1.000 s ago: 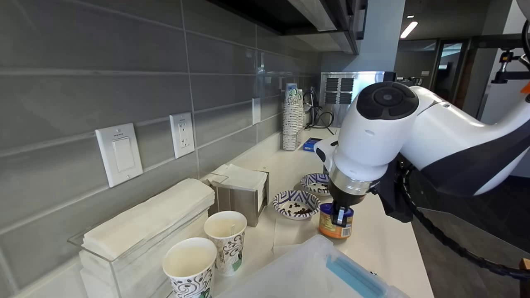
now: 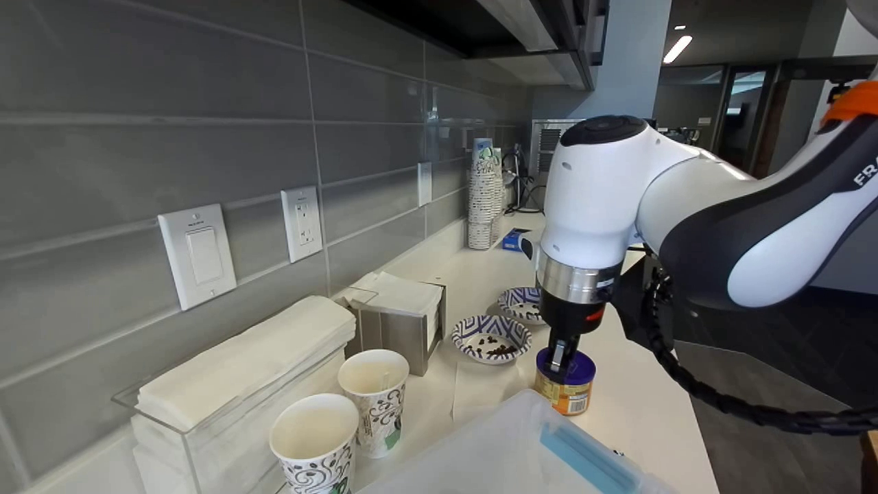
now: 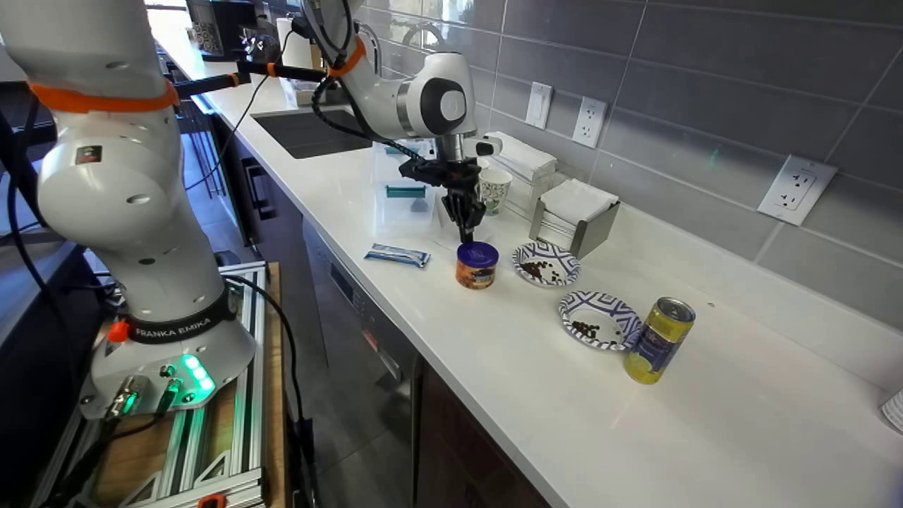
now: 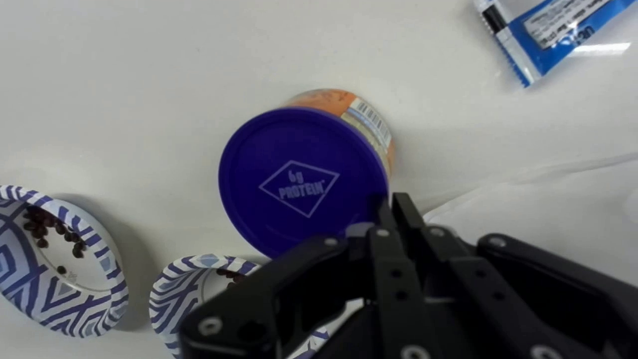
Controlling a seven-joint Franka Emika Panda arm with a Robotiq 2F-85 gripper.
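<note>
A round can [image 2: 568, 395] with an orange label and a purple lid [image 4: 305, 179] stands upright on the counter. The lid's "6g protein" mark faces the wrist camera. My gripper comes down at the lid's edge, its narrow fingers close together and shut on the rim; the exact grip there is partly hidden by the fingers themselves. From the other side, exterior view 2 has the gripper [image 3: 466, 236] at the back edge of the lid, with the can [image 3: 476, 275] below it.
Two patterned bowls [image 3: 546, 248] with small dark pieces sit beside the can. A blue-wrapped bar [image 3: 398, 255], a yellow-and-blue drink can [image 3: 660, 340], paper cups [image 2: 374, 387], napkin holders and a clear plastic bin [image 2: 510, 457] share the counter. Free room lies towards the counter's far right in exterior view 2.
The arm has swung to a more upright pose, with the gripper now at the top of the lid. In exterior view 1 the can sits slightly lower and farther right. The bowls have not moved.
</note>
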